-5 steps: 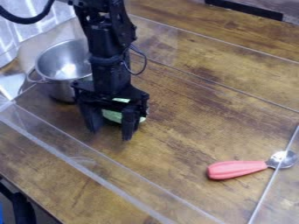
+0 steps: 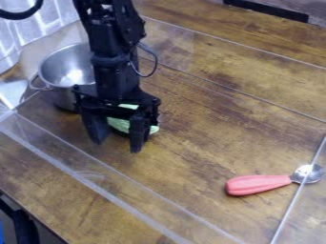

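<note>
The black gripper [image 2: 116,129] is low over the wooden table, its two fingers pointing down and apart, with no object clearly held between them. A light green object [image 2: 149,126] lies just behind the fingers, partly hidden by them; whether they touch it cannot be told. A steel pot [image 2: 64,63] stands behind the arm on the left. A pink-handled spoon [image 2: 261,183] with a metal head lies at the right front.
Clear plastic edging or tape runs along the wooden table [image 2: 216,105] at left and right. The middle and back right of the table are clear. A dark object sits at the bottom left corner.
The gripper has shifted very slightly; the pot, green object and spoon look unmoved.
</note>
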